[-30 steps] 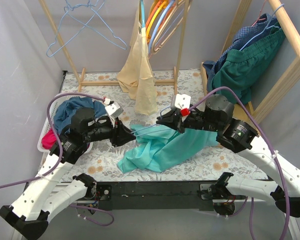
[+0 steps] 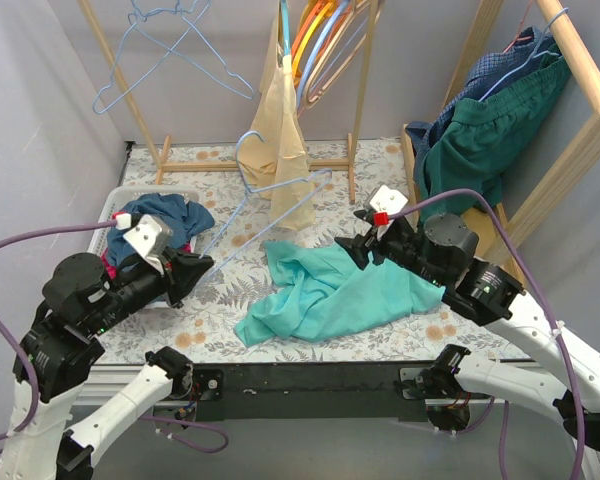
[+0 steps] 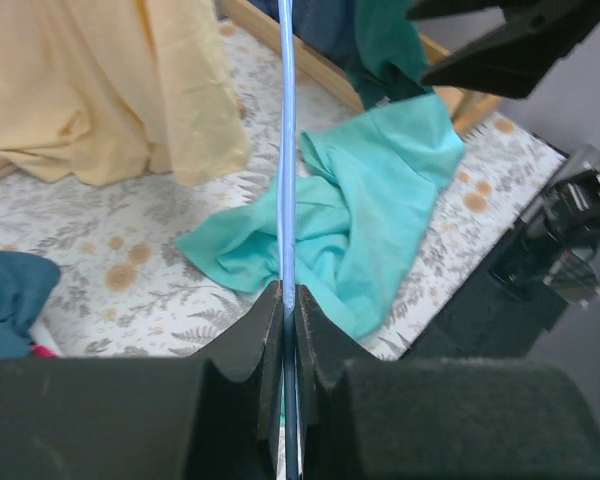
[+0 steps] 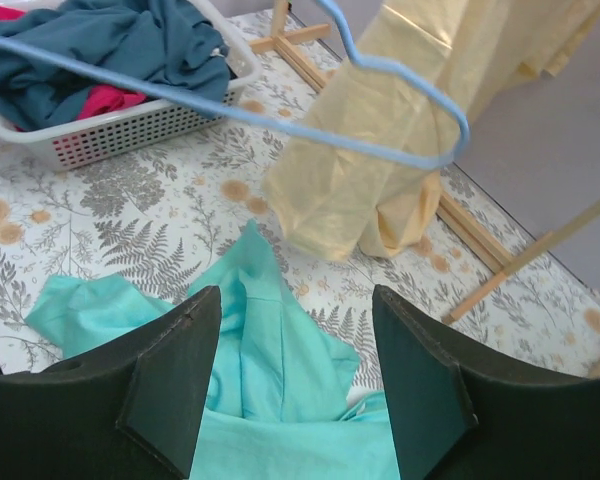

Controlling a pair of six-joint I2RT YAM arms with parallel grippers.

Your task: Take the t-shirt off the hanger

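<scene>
A light-blue wire hanger (image 2: 267,187) is up in the air with no garment on it. My left gripper (image 2: 202,274) is shut on one end of it; in the left wrist view the blue wire (image 3: 288,240) runs straight up from between the fingers. The turquoise t-shirt (image 2: 330,285) lies crumpled on the patterned table, apart from the hanger. Over the shirt, my right gripper (image 2: 364,250) stands open and empty; in the right wrist view, the hanger (image 4: 380,68) passes beyond its parted fingers (image 4: 170,375).
A white basket of clothes (image 2: 108,215) stands at the left. Behind are a rack with a beige cloth (image 2: 280,150) and empty hangers (image 2: 170,45). A wooden rack with green shorts (image 2: 495,140) is at right. Bare table lies in front of the shirt.
The right gripper, formerly at the hanger, has moved slightly right. The left gripper has drawn back left, and the hanger has swung up and away from the right one.
</scene>
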